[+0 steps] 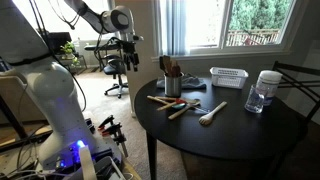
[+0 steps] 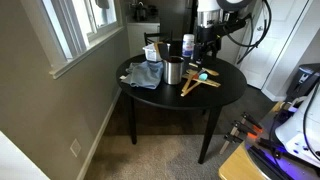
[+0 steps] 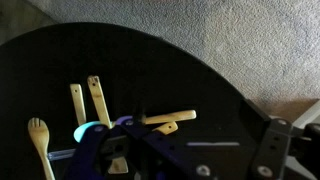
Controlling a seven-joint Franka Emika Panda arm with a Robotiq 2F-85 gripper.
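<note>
My gripper hangs in the air to the left of the round black table, above tabletop height. In the wrist view the gripper is open, its dark fingers apart with nothing held between them. Under it lie several wooden utensils: a fork, two upright-pointing handles at the left, and a handle close to the left finger. A teal utensil head is among them. A wooden fork rests towards the table's front. A utensil holder stands on the table.
A white basket and a clear jug stand on the table's far side. A grey cloth lies near its edge. A dark chair is at the right. The table's front right is clear.
</note>
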